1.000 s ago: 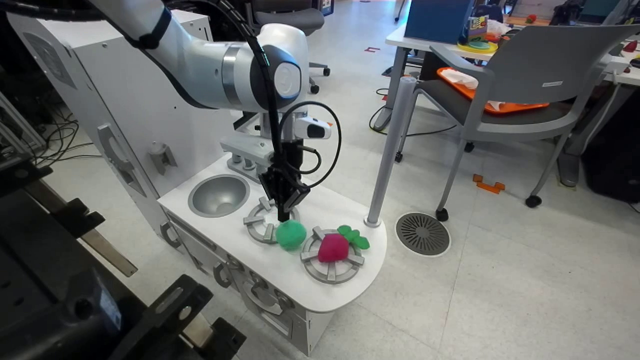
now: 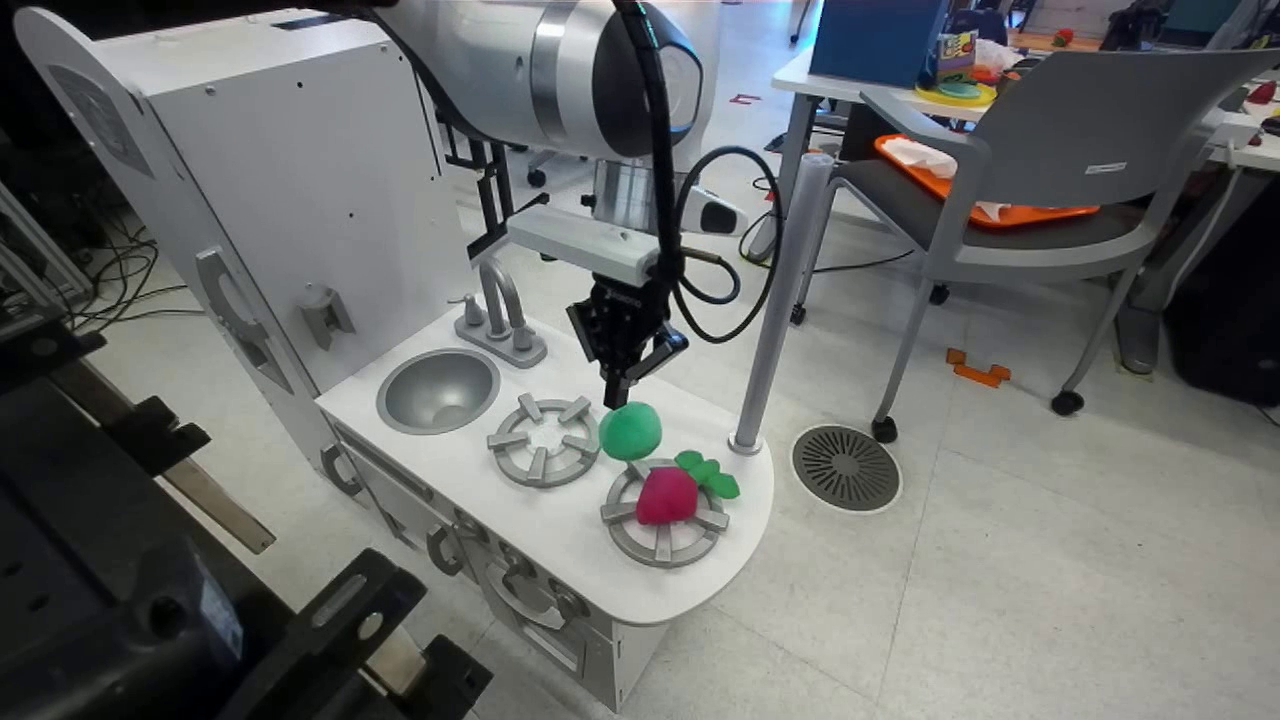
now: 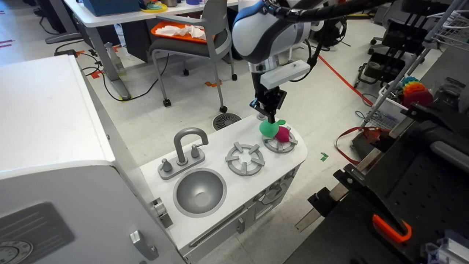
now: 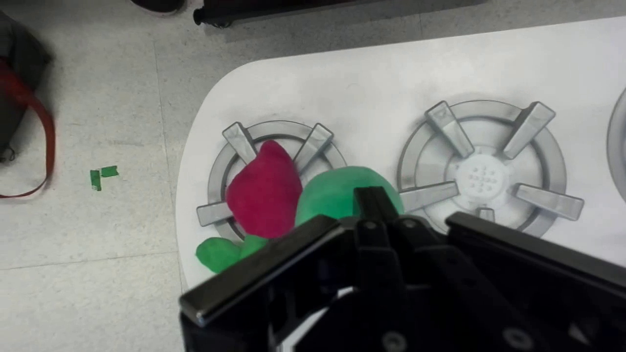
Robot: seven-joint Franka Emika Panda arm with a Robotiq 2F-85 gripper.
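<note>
My gripper [image 2: 615, 396] points down over the toy kitchen's counter, its fingers together. At their tips is a round green plush [image 2: 631, 433], apparently pinched by a thin bit of its surface and hanging just above the counter. In the wrist view the dark fingertips cover part of the green plush [image 4: 331, 190], so the grip itself is hidden. Beside it, a red plush fruit [image 4: 264, 193] with green leaves [image 4: 218, 253] rests on the end burner [image 2: 663, 552]. The other burner [image 3: 244, 170] is bare.
An empty sink [image 3: 200, 193] with a grey faucet [image 3: 178, 143] lies near the tall cabinet [image 2: 312, 180]. A grey post [image 2: 780, 312] rises at the counter's rounded end. Bare white counter [image 4: 375, 82] runs along the front edge.
My gripper and the green plush have shifted together, rightward and farther from exterior view 1, away from the bare burner and the sink. The red plush fruit has stayed where it was.
</note>
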